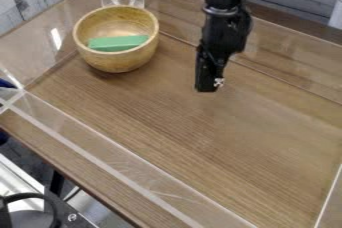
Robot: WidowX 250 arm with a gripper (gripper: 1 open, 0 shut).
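My black gripper [207, 80] reaches down from the top centre over the wooden table, its tip low near the surface right of the bowl. It looks shut, with nothing clear between its fingers. A wooden bowl [116, 59] at the upper left holds a green block [115, 43].
The middle and right of the wooden table [214, 152] are bare. A clear plastic rail runs along its left side, and a black cable [27, 202] lies at the lower left corner. A wall stands at the back.
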